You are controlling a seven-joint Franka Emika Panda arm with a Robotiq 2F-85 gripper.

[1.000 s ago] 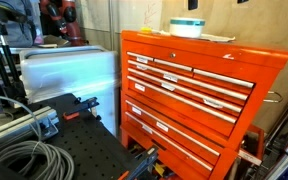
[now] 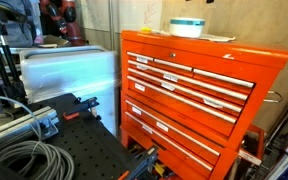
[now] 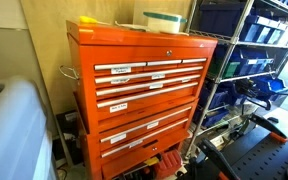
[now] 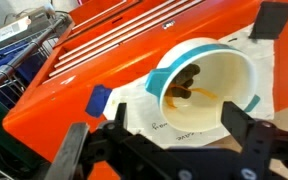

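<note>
A white bowl [image 4: 209, 88] with a teal band stands on top of the red tool chest; the same bowl [image 2: 187, 28] shows in exterior view 1, and the bowl [image 3: 163, 21] in exterior view 2. Inside it lie a dark brown item [image 4: 188, 74] and a curved orange-yellow item [image 4: 200, 93]. My gripper is open above the near side of the bowl, its dark fingers spread apart with nothing gripped. Only small dark tips, apparently of the gripper, peek in at the top edge of exterior view 1.
White paper [image 4: 141, 111] lies under the bowl, with a blue patch [image 4: 99, 100] and a black flat item [image 4: 271, 20] nearby. The red tool chest [image 3: 134, 105] has several drawers. Shelves with blue bins [image 3: 216, 22] stand beside it.
The dark tips at the top edge of exterior view 1 have shifted left, now on either side above the bowl. The bowl has not moved.
</note>
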